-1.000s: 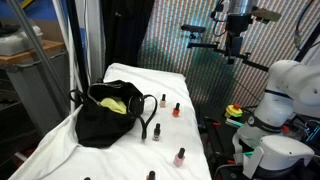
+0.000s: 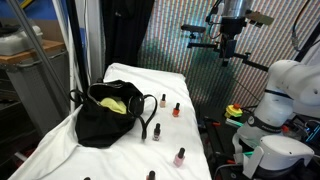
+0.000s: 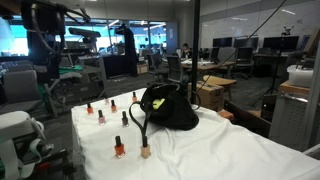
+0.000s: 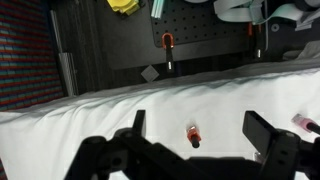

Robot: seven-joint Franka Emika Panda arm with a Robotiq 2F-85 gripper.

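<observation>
High above the table's edge, my gripper stands open with nothing between its fingers. In the wrist view an orange-red nail polish bottle with a black cap point(image 4: 194, 136) lies far below the gap. Several small bottles stand apart on the white cloth, among them a red one point(image 2: 176, 110), a pink one point(image 2: 179, 158) and a dark one point(image 2: 156, 132). A black fabric bag point(image 2: 102, 122) sits open on the cloth, something yellow-green point(image 2: 113, 104) inside it. In the second exterior view, a red bottle point(image 3: 119, 149) and a beige bottle point(image 3: 145, 150) stand nearest the camera.
The bag's strap point(image 2: 152, 120) loops out over the cloth towards the bottles. The robot's white base point(image 2: 275, 158) stands beside the table. A perforated metal plate point(image 4: 205, 28) lies beyond the cloth edge. Bare white cloth point(image 3: 235, 155) spreads beside the bag.
</observation>
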